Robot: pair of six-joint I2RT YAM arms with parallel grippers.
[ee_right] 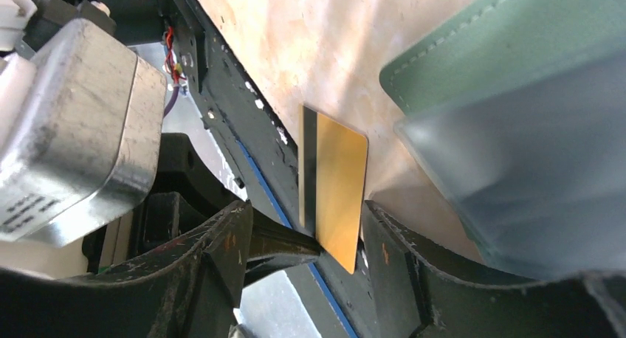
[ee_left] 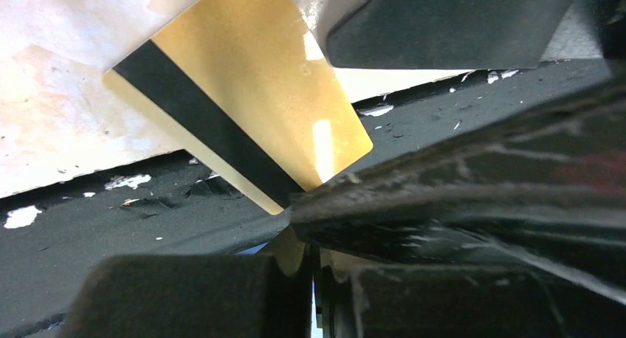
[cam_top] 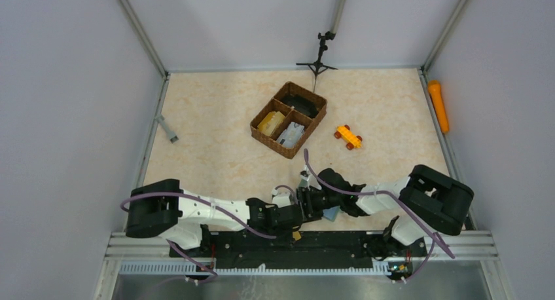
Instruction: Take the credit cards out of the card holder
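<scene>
A gold card with a black stripe extends over the table's front edge. My left gripper is shut and empty, its tips by the card's lower edge; a dark finger partly covers that spot. In the right wrist view the card stands between the parted fingers of my right gripper, which is open. Beside them lies the card holder, green with stitched edging and a cloudy blue-grey sleeve. From above, both grippers hide much of the holder.
Further back stands a wicker basket with compartments holding several items. An orange toy car sits to its right. Below the card runs the dark rail along the table edge. The left side of the table is mostly bare.
</scene>
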